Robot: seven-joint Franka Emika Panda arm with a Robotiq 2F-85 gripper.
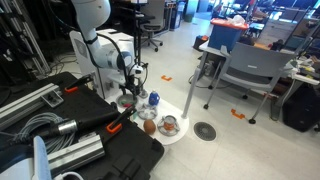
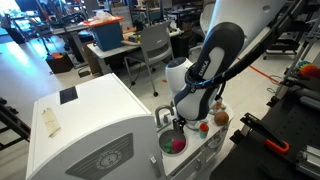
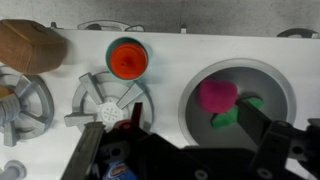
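Note:
My gripper hangs low over the toy counter, its dark fingers spread wide with nothing visible between them. Exterior view 2 shows the gripper [image 2: 182,122] just above the far side of the round grey sink [image 2: 172,133]. Inside the sink [image 3: 186,110] lie a pink object [image 3: 217,96] and a green one [image 3: 228,117]; the right finger covers part of the green piece. An orange-red cup [image 3: 127,60] stands by the counter edge, beside a grey burner [image 3: 88,103]. Beneath the left finger, a blue object [image 3: 120,171] is partly hidden.
A brown object [image 3: 30,45] and another round item [image 3: 9,107] rest at the wrist view's left, by a second burner. A faucet [image 1: 138,84] rises behind the sink. The black table [image 1: 120,158] and a grey chair [image 1: 255,75] flank the counter.

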